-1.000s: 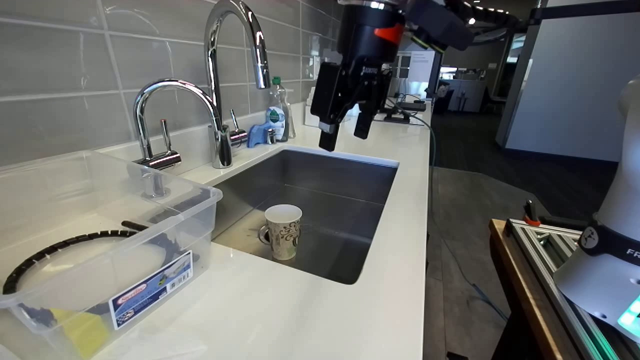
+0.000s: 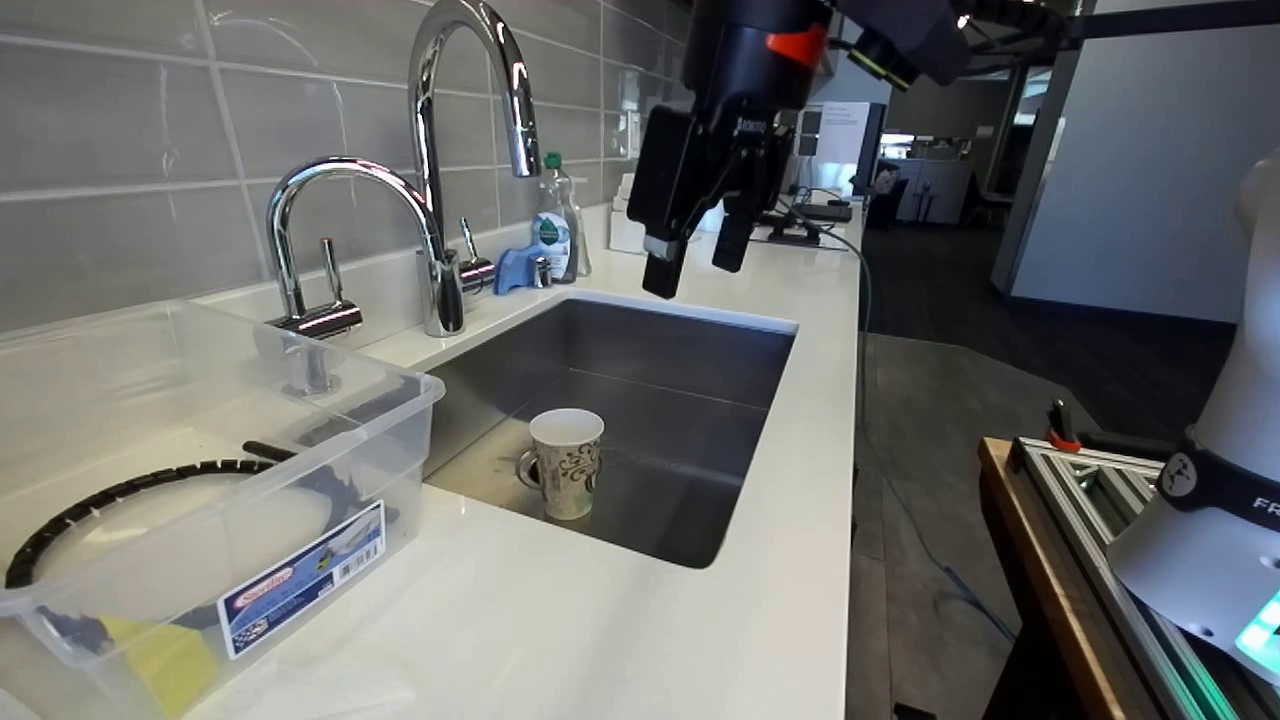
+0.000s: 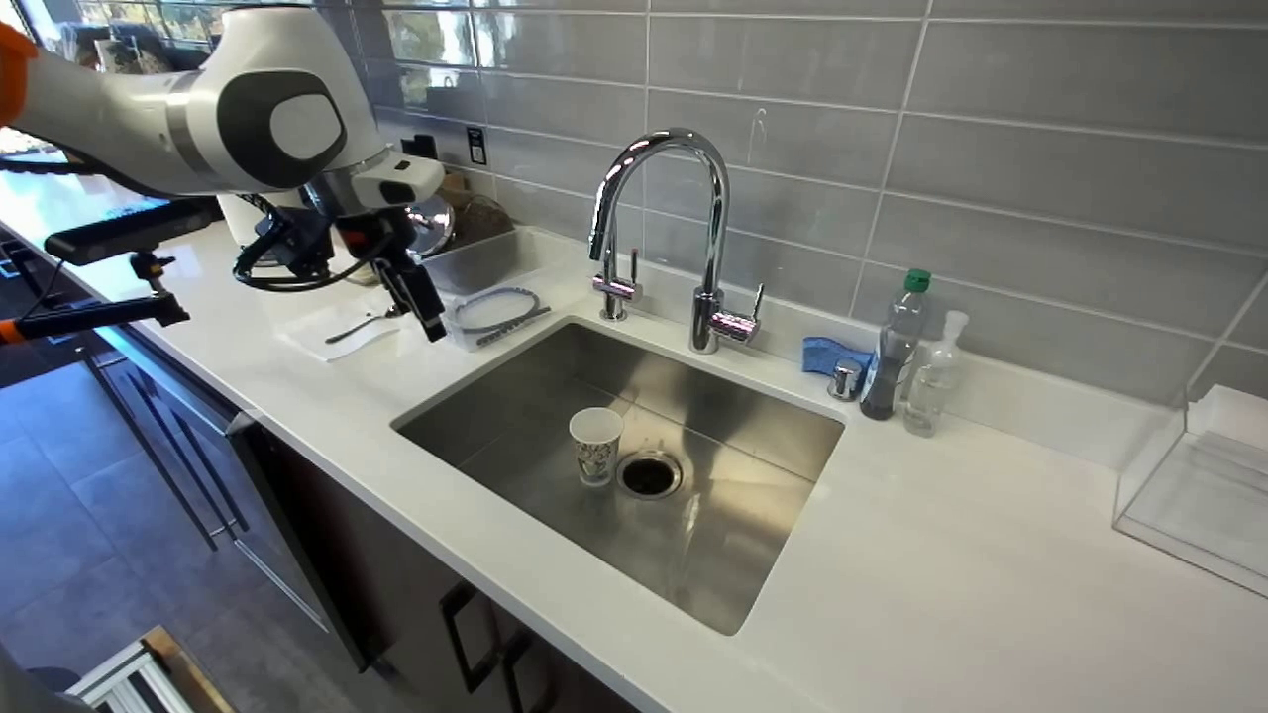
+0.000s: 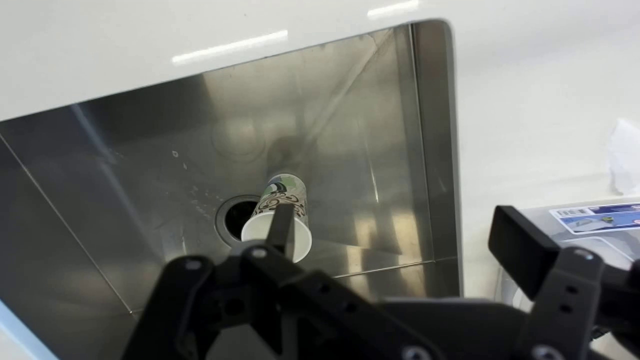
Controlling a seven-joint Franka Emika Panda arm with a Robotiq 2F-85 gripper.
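A white paper cup (image 2: 567, 462) with a brown scroll pattern and a side handle stands upright on the floor of the steel sink (image 2: 672, 420). In exterior view 2 the cup (image 3: 595, 450) is beside the drain (image 3: 649, 475). My gripper (image 2: 696, 266) hangs well above the sink, apart from the cup. Its two fingers are spread wide in the wrist view, where the gripper is open with nothing held. From that camera, one finger (image 4: 280, 228) covers part of the cup (image 4: 282, 195), hiding some of its mouth.
Two chrome faucets, the taller faucet (image 3: 719, 220) and a shorter faucet (image 2: 288, 228), rise behind the sink. A clear plastic bin (image 2: 408, 414) with a black hose sits beside it. A green-capped bottle (image 3: 894, 345), a clear bottle (image 3: 932, 380) and a blue sponge (image 3: 835, 356) stand at the back.
My gripper and wrist have shifted slightly right in exterior view 1, with a small change in tilt. The cup has stayed in place.
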